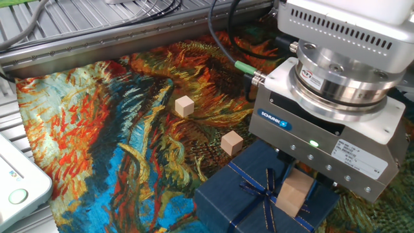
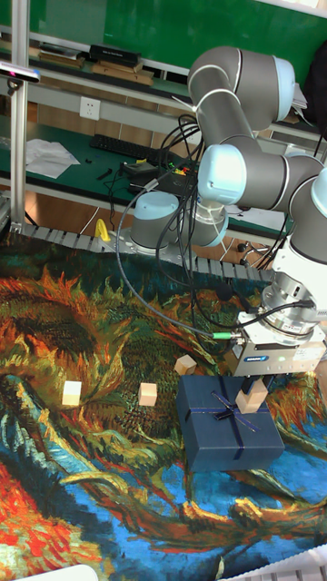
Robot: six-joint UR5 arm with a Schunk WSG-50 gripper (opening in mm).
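My gripper [image 1: 299, 181] points down over the dark blue gift box [image 1: 223, 194], its fingers on either side of light wooden blocks [image 1: 292, 194] on the lid. In exterior view 3 these look like two wooden cubes [image 2: 253, 393], one above the other, under the gripper body. Whether the fingers press on the upper cube or stand slightly apart from it is too small to tell. Loose on the cloth lie a wooden cube [image 1: 184, 107] and a nearer one [image 1: 231, 143]. Exterior view 3 also has a third loose cube [image 2: 184, 364] by the box's back left corner.
A ribbon bow [image 1: 266, 192] rises from the lid beside the blocks. The patterned cloth [image 1: 71, 142] is clear to the left of the loose cubes. A white device [image 1: 19, 184] stands at the left edge, and a cable [image 2: 125, 266] loops beside the arm.
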